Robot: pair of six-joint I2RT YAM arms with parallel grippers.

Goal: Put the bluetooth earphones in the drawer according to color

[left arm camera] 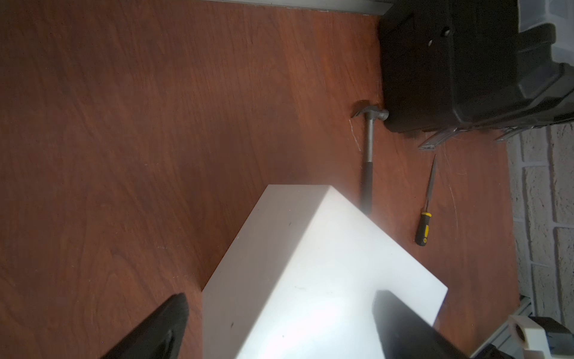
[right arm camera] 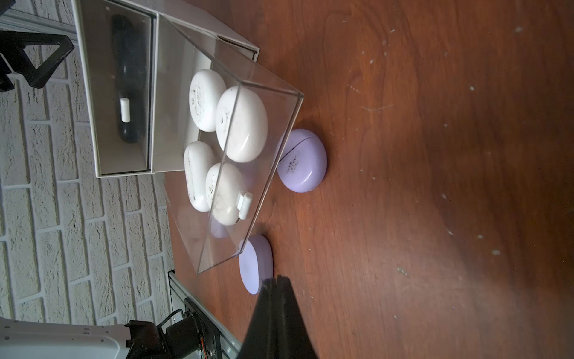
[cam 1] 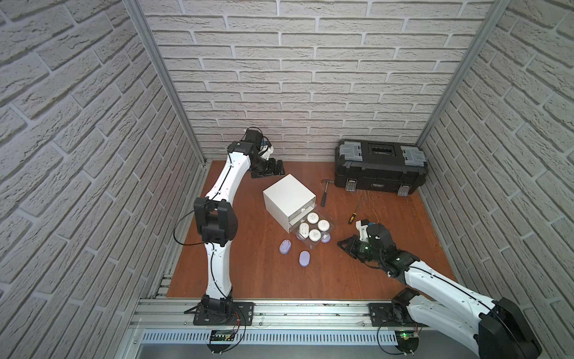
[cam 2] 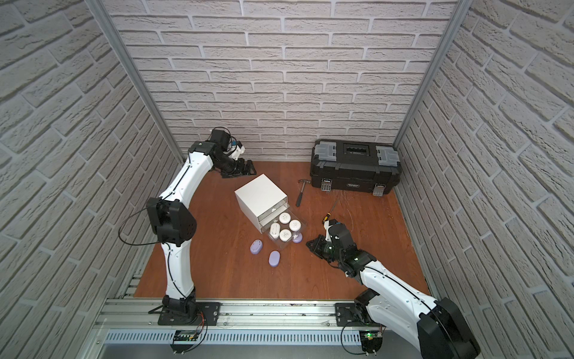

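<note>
A white cabinet (cam 1: 287,194) stands mid-table. Its lower clear drawer (right arm camera: 263,80) is pulled out and holds several white earphone cases (right arm camera: 246,122). Dark cases (right arm camera: 128,65) show through the front of the shut upper drawer (right arm camera: 107,158). On the table lie three purple cases: one (cam 1: 326,237) right beside the drawer, one (cam 1: 285,246) left of it and one (cam 1: 304,258) nearer the front. My left gripper is open and empty, up behind the cabinet. To the right of the drawer, my right gripper is shut, its fingertips together with nothing visible between them.
Behind the cabinet's right side lies a hammer (cam 1: 324,192). A screwdriver (left arm camera: 423,227) lies farther right, in front of a large black toolbox (cam 1: 381,167) at the back. The table (cam 1: 334,284) is bare along its front.
</note>
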